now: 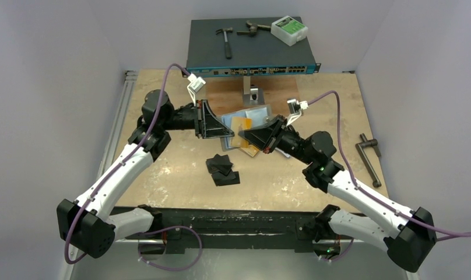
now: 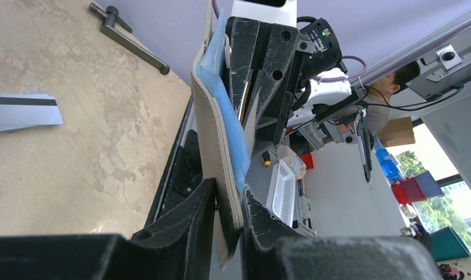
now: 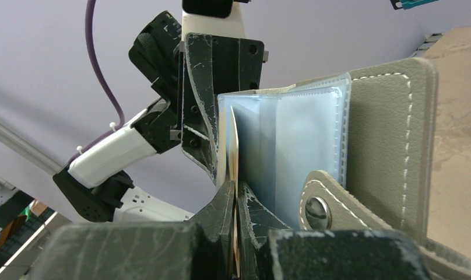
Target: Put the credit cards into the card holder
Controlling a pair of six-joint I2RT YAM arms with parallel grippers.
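Observation:
The card holder [image 2: 217, 146], grey leather with clear blue sleeves [image 3: 306, 134], is held upright in my left gripper [image 1: 227, 131]. My right gripper [image 1: 248, 135] is shut on a thin tan card [image 3: 234, 151], which stands edge-on against the holder's sleeves; how far it is inside is unclear. In the top view an orange card [image 1: 240, 125] shows between both grippers. On the table below lie white cards [image 2: 24, 109] with a dark stripe and, nearer the front in the top view, several black cards [image 1: 221, 175].
A metal tool [image 1: 368, 163] lies at the right edge. A dark rack unit [image 1: 250, 46] with hammers and a plastic box [image 1: 289, 30] stands at the back. The table is clear at front left and front right.

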